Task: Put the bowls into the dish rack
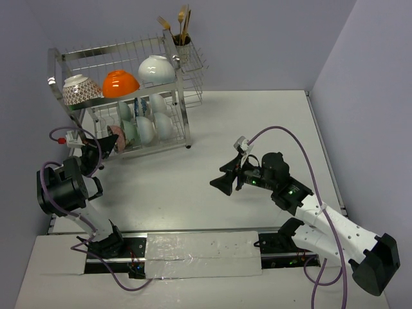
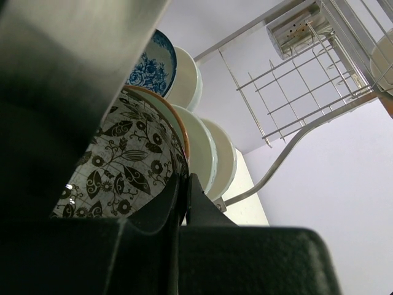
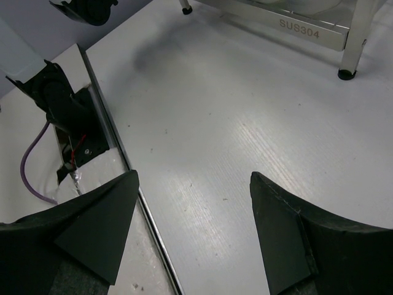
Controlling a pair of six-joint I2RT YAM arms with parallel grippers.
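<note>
A patterned bowl with dark flowers inside (image 2: 123, 163) fills the left of the left wrist view, and its pinkish outside (image 1: 117, 139) shows at the left end of the lower rack in the top view. My left gripper is shut on this bowl's rim. The bowl stands on edge beside pale green and white bowls (image 1: 145, 130) in the dish rack (image 1: 187, 122). Over the bare table, my right gripper (image 1: 230, 182) hangs open; its two fingers show apart in the right wrist view with nothing between.
On the upper shelf sit a brown-patterned bowl (image 1: 80, 91), an orange bowl (image 1: 120, 84) and a white bowl (image 1: 156, 69). A utensil holder (image 1: 183, 48) hangs at the rack's right. The table's middle and right are clear.
</note>
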